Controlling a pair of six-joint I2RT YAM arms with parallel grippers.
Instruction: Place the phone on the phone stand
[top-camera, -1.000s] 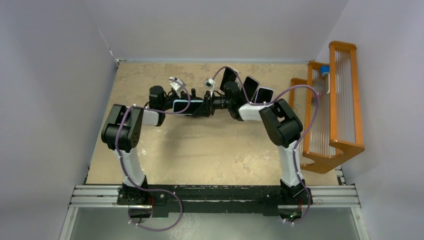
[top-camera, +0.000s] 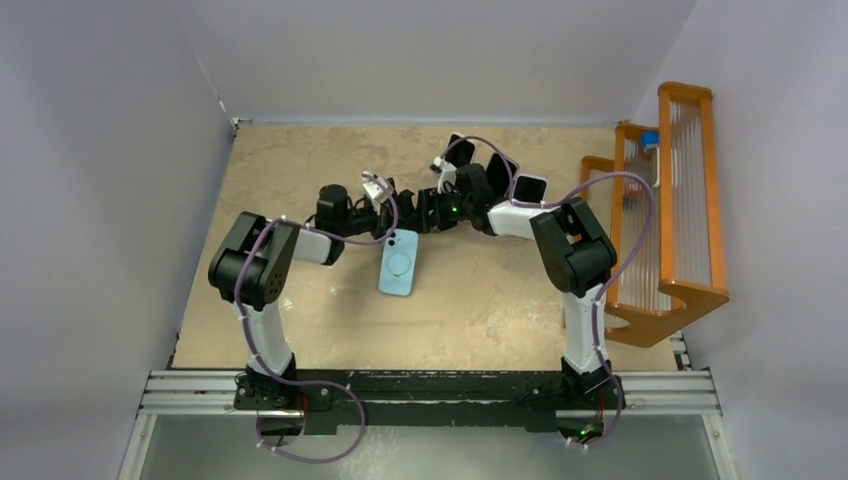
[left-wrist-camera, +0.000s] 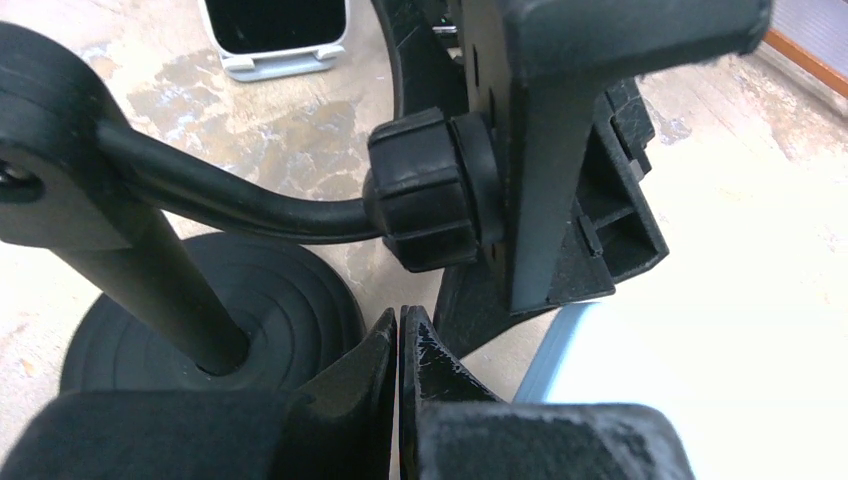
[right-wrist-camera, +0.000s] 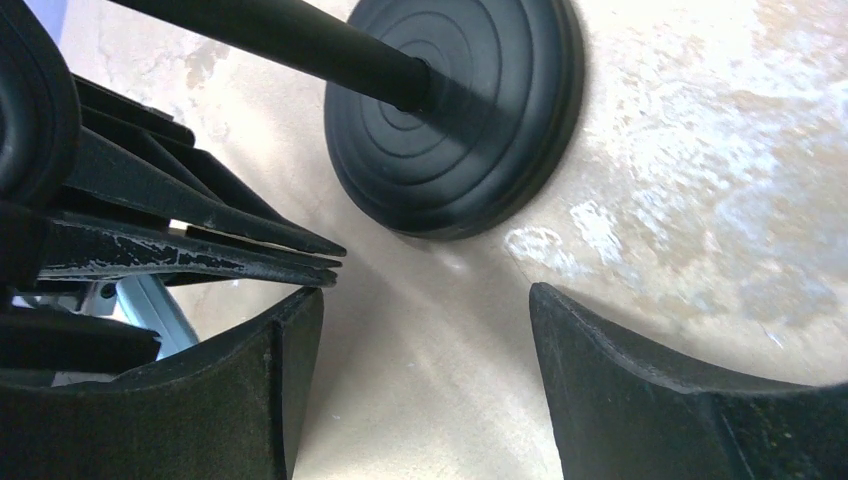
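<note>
The phone shows its light blue back and ring in the top view, just in front of the stand and off its holder. Its pale blue side crosses the lower right of the left wrist view. The black phone stand is mostly hidden between the grippers; its round base rests on the table. Close to the stand's left side, my left gripper is shut, nothing visible between its fingertips. On the right, my right gripper has its fingers apart around empty space, beside the stand's black holder parts.
Several dark-screened devices lie at the back right of the table. A wooden rack stands along the right side. The front of the table is bare.
The phone was level across the stand between the grippers, and now lies back up further forward. Both grippers have shifted slightly right.
</note>
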